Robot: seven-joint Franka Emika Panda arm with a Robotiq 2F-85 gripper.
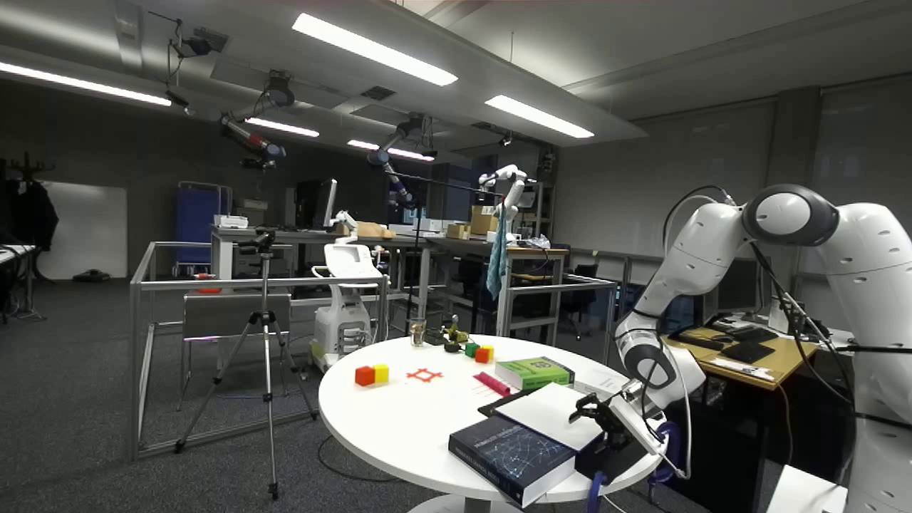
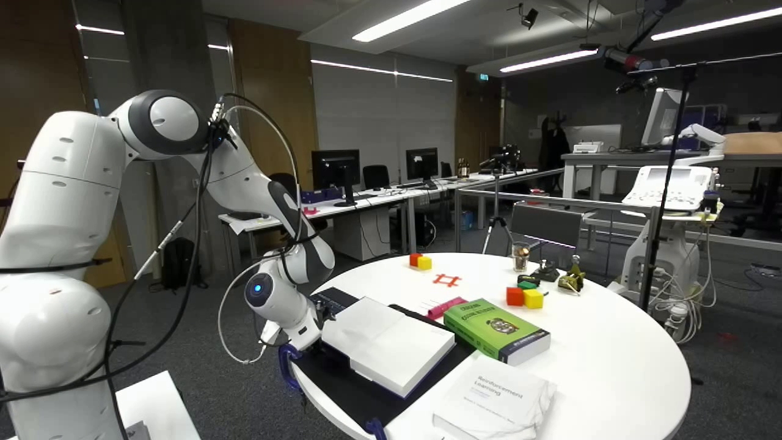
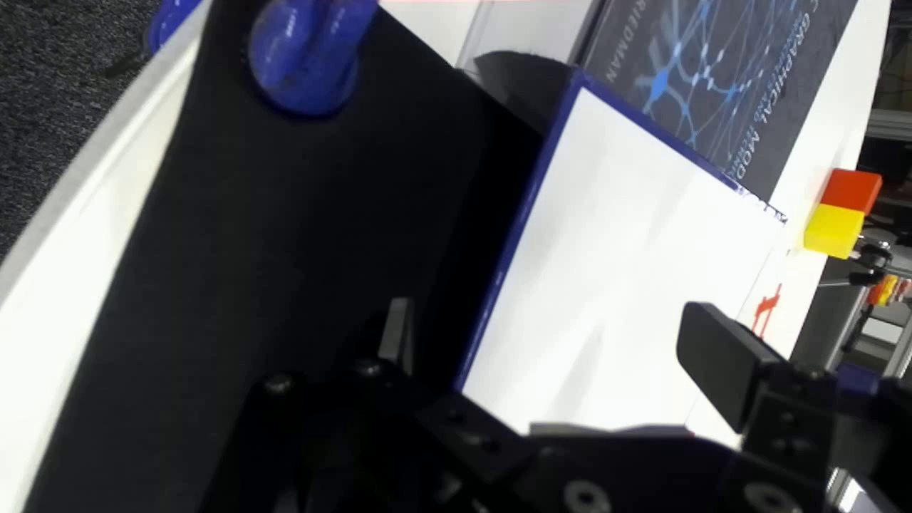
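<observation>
A thick white book with a dark blue cover edge (image 3: 615, 256) lies on a black mat (image 3: 299, 231) near the table's edge. My gripper is open at the book's near side. In the wrist view, one finger (image 3: 395, 333) shows over the dark mat and the other (image 3: 722, 363) over the white surface, so the book's edge runs between them. Contact with the book cannot be made out. From exterior view 1, the gripper (image 1: 598, 420) sits low at the right end of the white book (image 1: 547, 413). The arm partly hides it in exterior view 2.
Close beside lies a dark book with a network pattern (image 1: 513, 457). A green book (image 2: 495, 326), a grey-white book (image 2: 495, 396) and a pink object (image 2: 444, 307) lie around. Blue clamps (image 3: 312, 60) grip the table edge. Coloured cubes (image 1: 371, 375) stand farther off; the table's left has a red and a yellow cube and a red frame on it.
</observation>
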